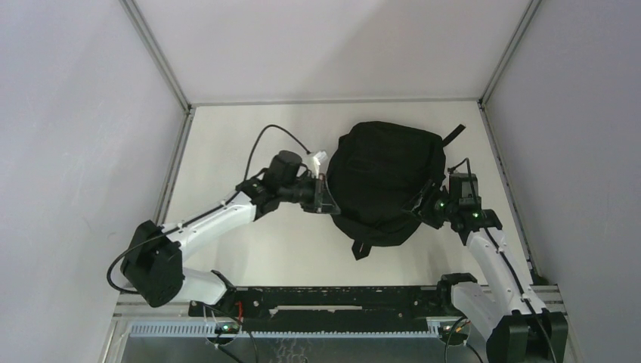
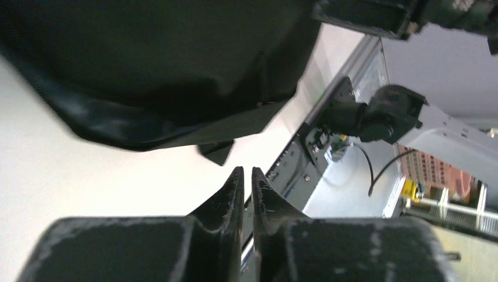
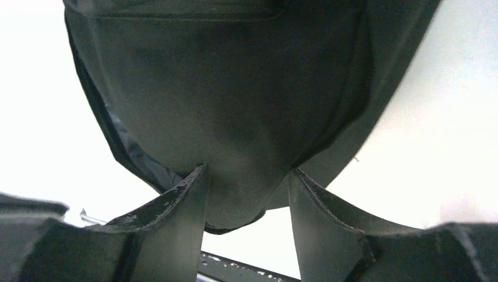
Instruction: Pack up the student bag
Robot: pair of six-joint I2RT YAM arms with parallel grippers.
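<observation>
The black student bag (image 1: 387,178) lies on the white table, right of centre, with its lower edge toward the robot. A short strap (image 1: 362,249) sticks out at that edge, and another strap (image 1: 454,134) at the upper right. My left gripper (image 1: 332,206) is at the bag's left side; in the left wrist view its fingertips (image 2: 237,179) stand a narrow gap apart with nothing between them. Over the bag's right side is my right gripper (image 1: 413,208). Its fingers (image 3: 188,205) are spread, with black fabric (image 3: 241,194) showing behind the gap; contact cannot be made out.
Bare white table (image 1: 264,253) extends to the left and in front of the bag. A dark rail (image 1: 332,299) runs along the front edge. Walls (image 1: 563,151) enclose the sides and back.
</observation>
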